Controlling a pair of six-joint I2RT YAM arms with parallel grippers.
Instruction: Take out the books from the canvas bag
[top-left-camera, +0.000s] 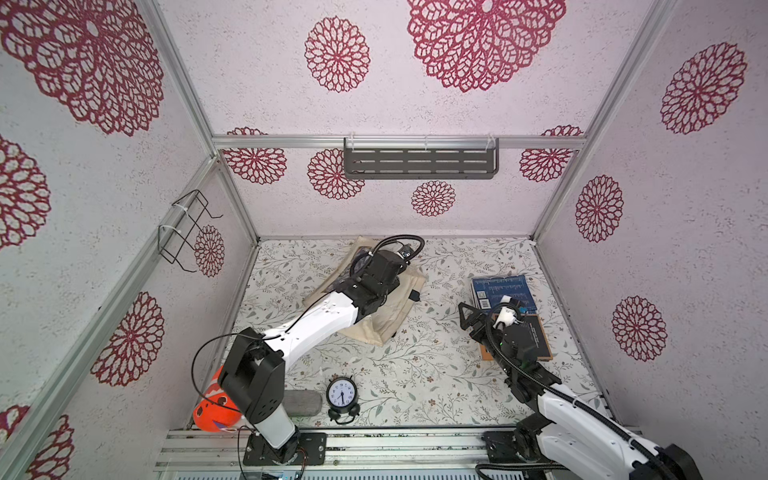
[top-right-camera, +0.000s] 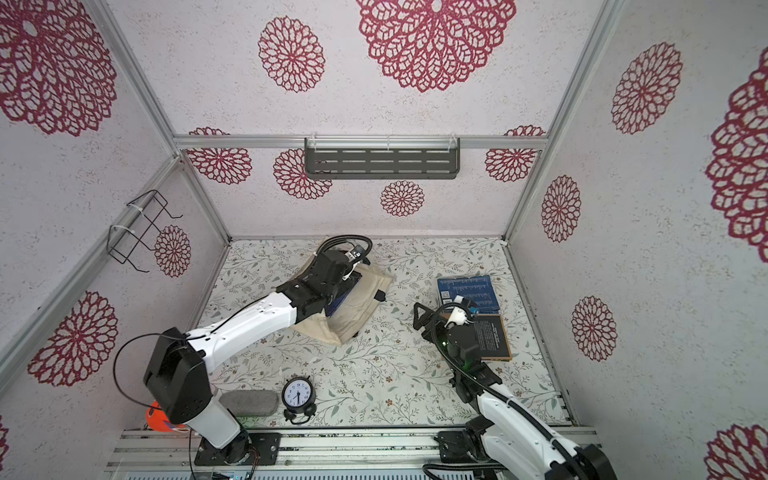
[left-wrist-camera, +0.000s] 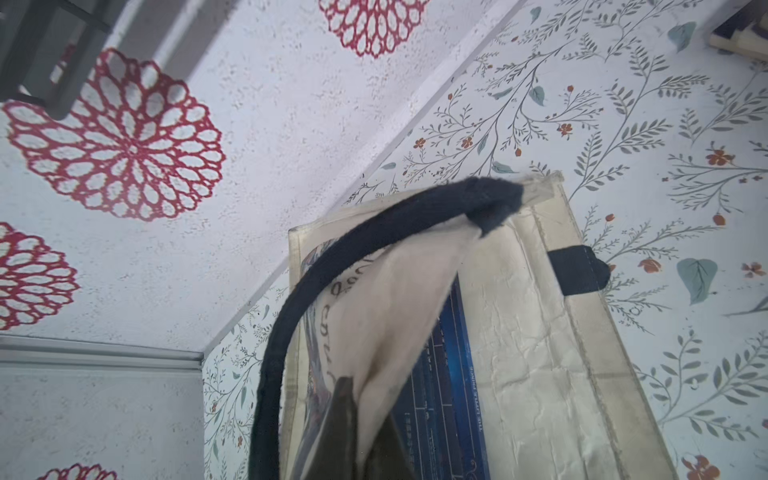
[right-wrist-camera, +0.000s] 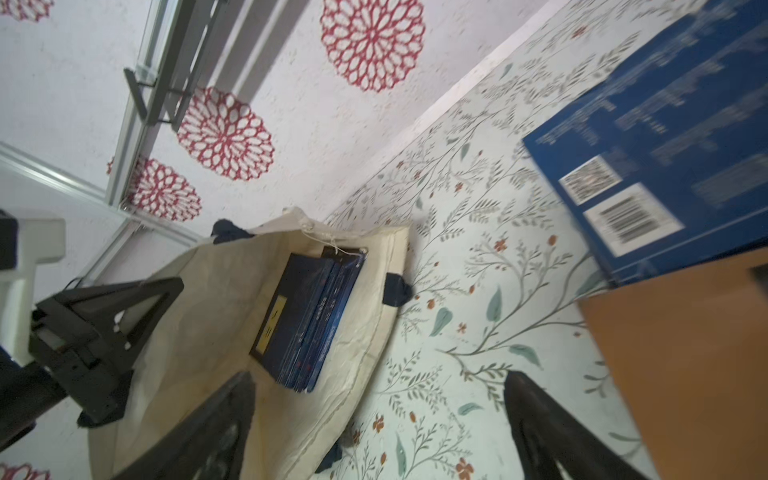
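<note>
The canvas bag (top-right-camera: 361, 316) lies at back centre-left, its mouth spread, with dark blue books (right-wrist-camera: 304, 312) inside. My left gripper is shut on the bag's pale fabric beside its dark strap (left-wrist-camera: 296, 304), lifting that side. My right gripper stands open at the right, over the table between the bag and two stacks of books outside it: one topped by a blue book and one (top-left-camera: 500, 288) by an orange-edged dark one (right-wrist-camera: 664, 360).
A black clock (top-left-camera: 341, 393), a grey pouch (top-right-camera: 249, 402) and an orange fish toy (top-left-camera: 214, 408) lie along the front left. The table between bag and books is clear.
</note>
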